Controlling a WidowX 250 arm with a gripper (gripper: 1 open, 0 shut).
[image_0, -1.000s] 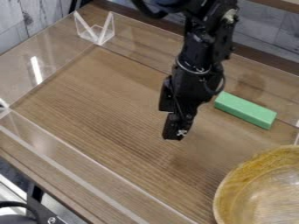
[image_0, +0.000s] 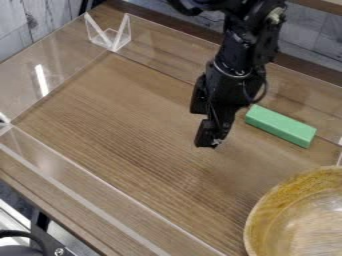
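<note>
The black arm reaches down from the top centre of the camera view, its gripper (image_0: 206, 122) open above the wooden surface (image_0: 120, 150), left of a green block (image_0: 281, 125). I see nothing between its fingers. The green block lies at the right, apart from the gripper.
A large yellow bowl (image_0: 294, 226) fills the bottom right corner. A clear plastic object (image_0: 110, 35) stands at the top left. Black cables lie at the bottom left edge. The middle and left of the surface are clear.
The gripper has moved slightly up in the view, toward the back. The block and bowl have not moved.
</note>
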